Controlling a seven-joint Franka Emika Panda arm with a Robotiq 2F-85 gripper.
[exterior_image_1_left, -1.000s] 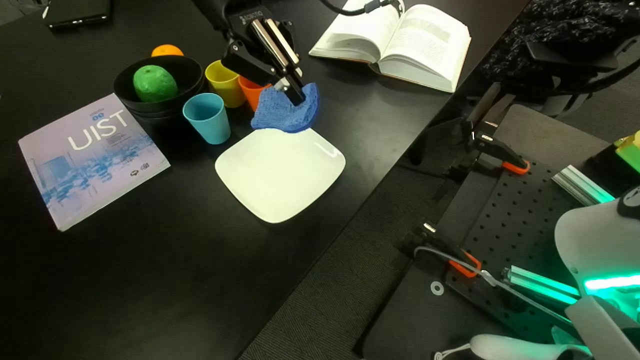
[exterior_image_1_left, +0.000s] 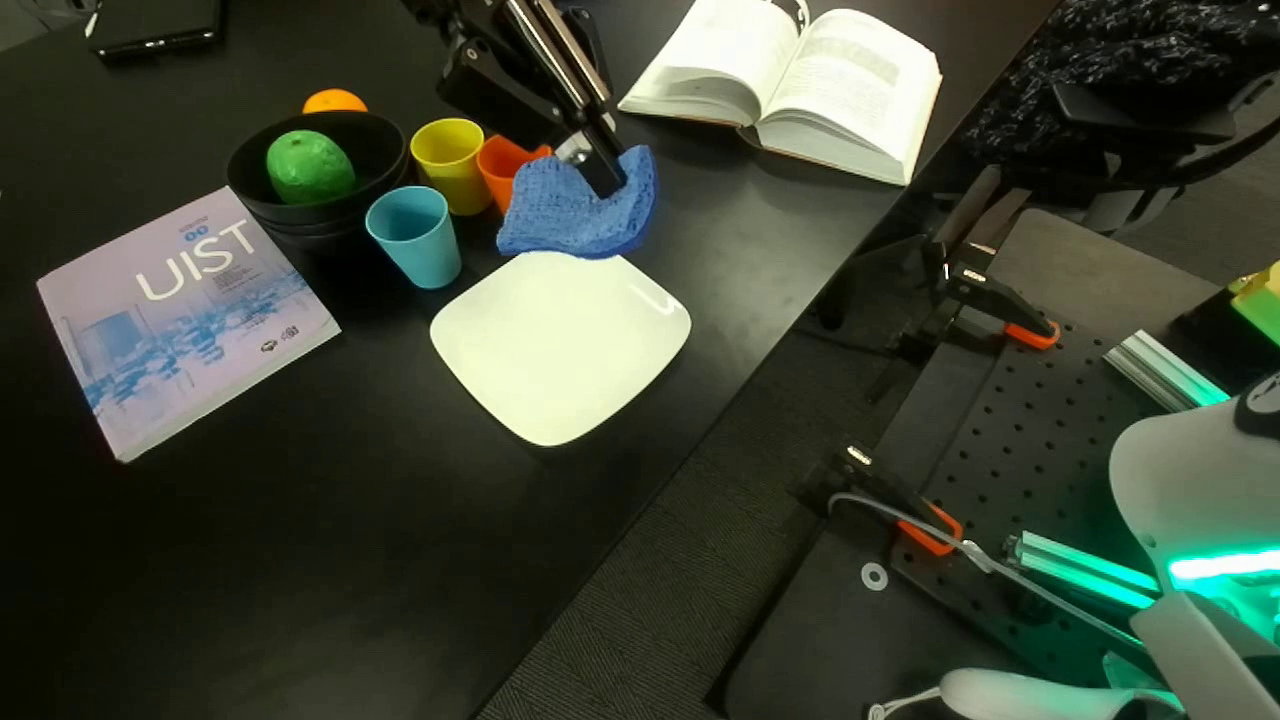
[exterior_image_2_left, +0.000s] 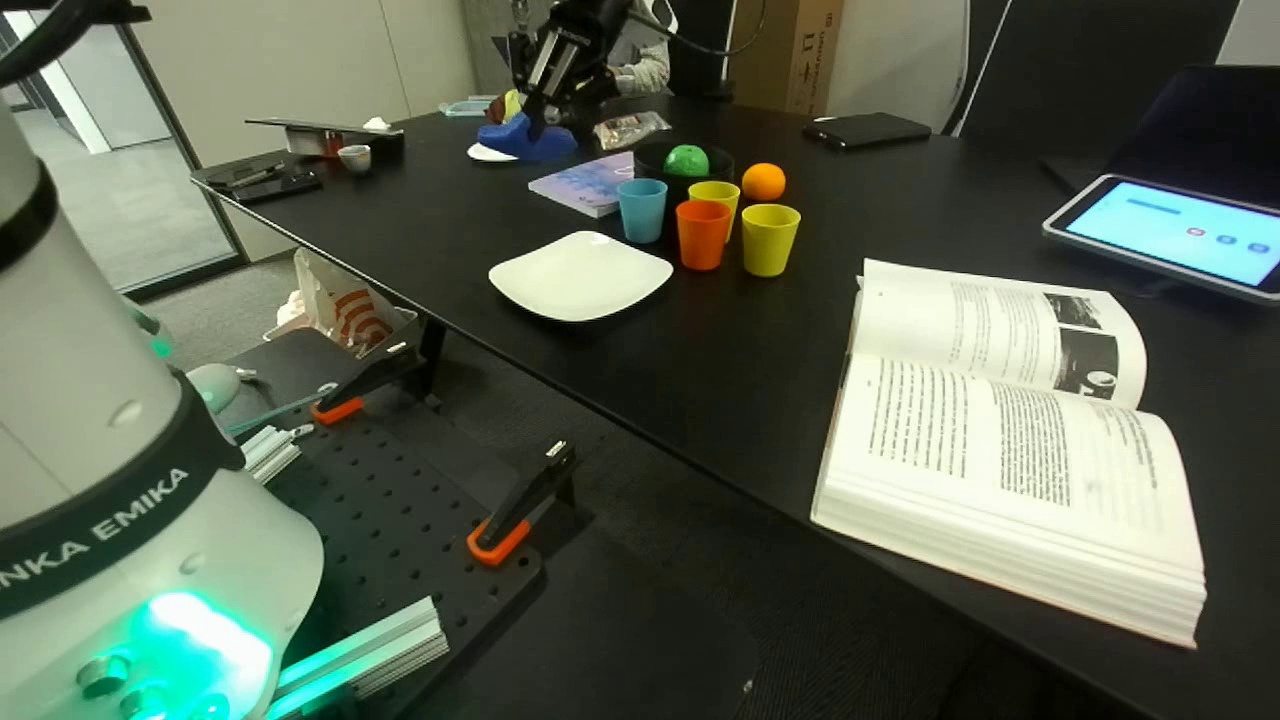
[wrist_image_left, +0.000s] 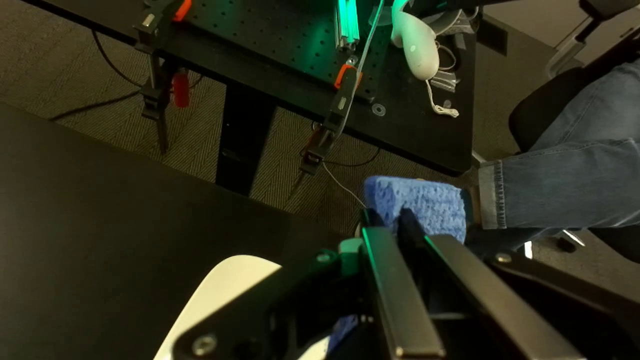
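Observation:
A blue textured cloth or sponge (exterior_image_1_left: 620, 222) hangs from my gripper (exterior_image_1_left: 590, 166), which is shut on it. In exterior view 1 it covers the line of sight just beyond the white plate's (exterior_image_1_left: 560, 348) far edge. In exterior view 2 the gripper (exterior_image_2_left: 542, 110) and the blue piece (exterior_image_2_left: 528, 140) show against the far end of the table. Both appear raised above the tabletop. The wrist view has the blue piece (wrist_image_left: 433, 207) ahead of the fingertips, and part of the plate (wrist_image_left: 231, 282) lies lower left. My gripper's body hides the rest of the plate there.
Near the plate stand a blue cup (exterior_image_2_left: 642, 209), an orange cup (exterior_image_2_left: 703, 234) and two yellow cups. Black bowls (exterior_image_1_left: 240, 204) hold a green fruit, with an orange (exterior_image_2_left: 763, 181) beside them. A UIST book (exterior_image_1_left: 186, 318) and an open book (exterior_image_1_left: 786, 90) lie apart. The table's front is clear.
My gripper, with the blue piece in its grasp, has shifted slightly right and up in exterior view 1. The blue piece has swung a little; plate and cups have stayed put.

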